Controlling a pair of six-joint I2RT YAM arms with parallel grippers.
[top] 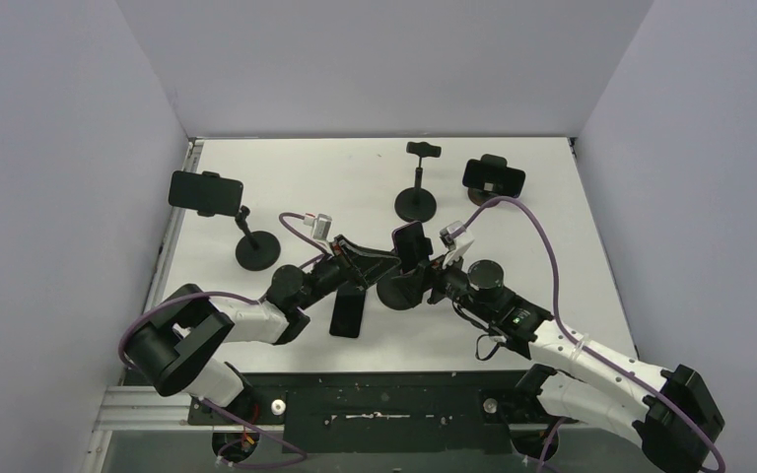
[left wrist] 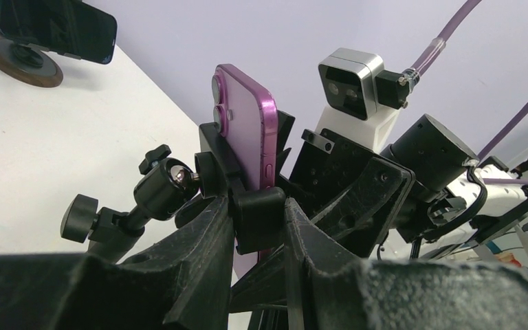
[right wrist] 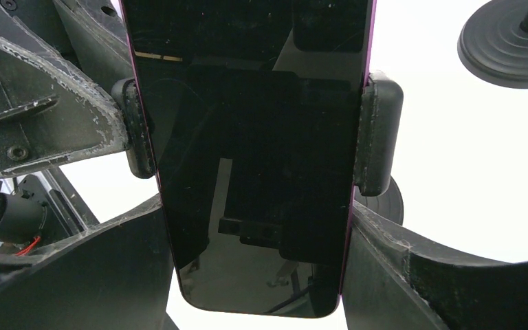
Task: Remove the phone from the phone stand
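Note:
The purple-edged phone (top: 410, 244) stands upright in the clamp of the middle phone stand, its base (top: 395, 294) below. In the left wrist view the phone's purple back (left wrist: 247, 120) shows above the black clamp (left wrist: 260, 218). Low on the phone, my right gripper is shut, one finger against each long edge, below the clamp's side pads. My left gripper has its fingertips on either side of one clamp pad, close against it; whether they press cannot be told.
A dark phone (top: 348, 311) lies flat beneath my left arm. Behind the arms are an empty stand (top: 416, 204) and a stand with a phone (top: 494, 178). Another phone on a stand (top: 206, 193) is at far left. The table's back half has phone stands on it.

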